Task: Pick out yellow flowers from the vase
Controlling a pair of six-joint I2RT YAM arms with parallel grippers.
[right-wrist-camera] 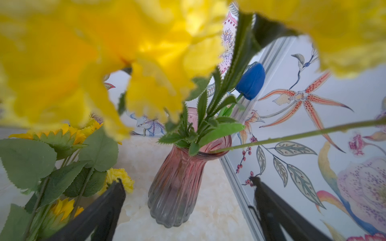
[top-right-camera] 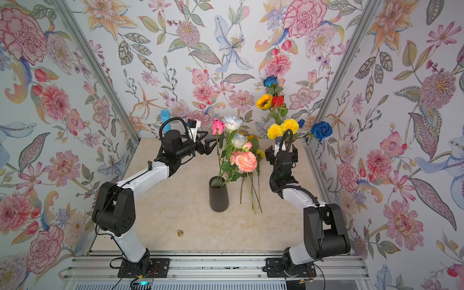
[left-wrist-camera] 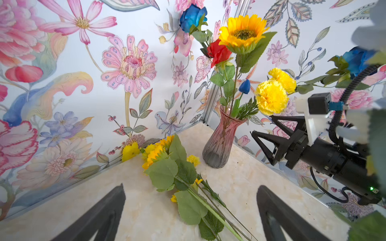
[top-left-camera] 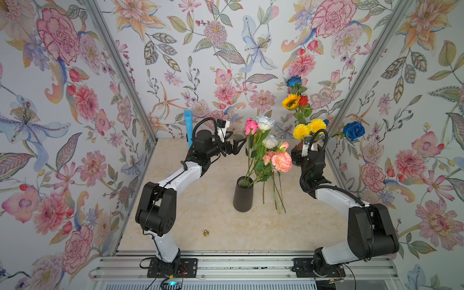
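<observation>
A pink-grey ribbed glass vase (left-wrist-camera: 220, 144) stands in the back right corner. It holds a yellow sunflower (left-wrist-camera: 244, 34), two yellow carnations (left-wrist-camera: 271, 96), a red rose (left-wrist-camera: 218, 52) and blue flowers. In the right wrist view a yellow carnation (right-wrist-camera: 96, 52) fills the upper part, close to the lens. My right gripper is open in front of the vase, below the carnations, nothing between its fingers. My left gripper (top-left-camera: 236, 145) stands open left of the pink and white flowers, its fingers empty. On the table lies a bunch of yellow flowers (left-wrist-camera: 160, 150), stems toward the front.
A dark grey vase (top-left-camera: 243, 195) with pink, white and peach flowers (top-left-camera: 275, 159) stands mid-table between the arms. A blue object (top-left-camera: 188, 126) is at the back left, and a small brass piece (top-left-camera: 206, 233) near the front. The front left table is clear.
</observation>
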